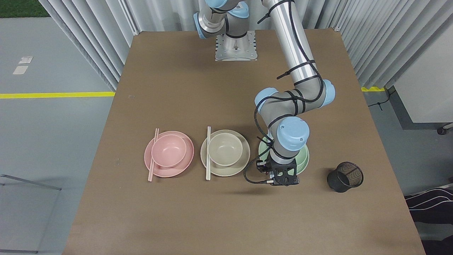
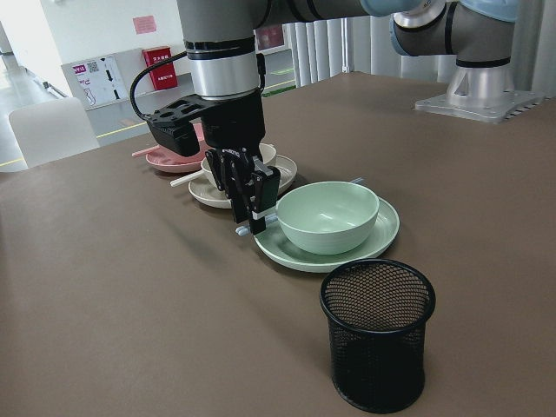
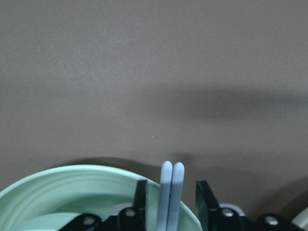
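Note:
My gripper is open, its two black fingers low on either side of a pair of pale blue chopsticks [image 3: 174, 194], which lie on the green plate [image 3: 82, 178]. In the left view the green bowl [image 2: 327, 211] sits on that plate, with the gripper [image 2: 256, 221] at its near-left edge over the chopstick ends. The front view shows the arm covering much of this setting.
A pink setting [image 1: 168, 151] and a beige setting [image 1: 225, 148], each with bowl and chopsticks, stand to the left. A black mesh cup [image 1: 344, 178] stands to the right. The table [image 1: 212, 212] in front is clear.

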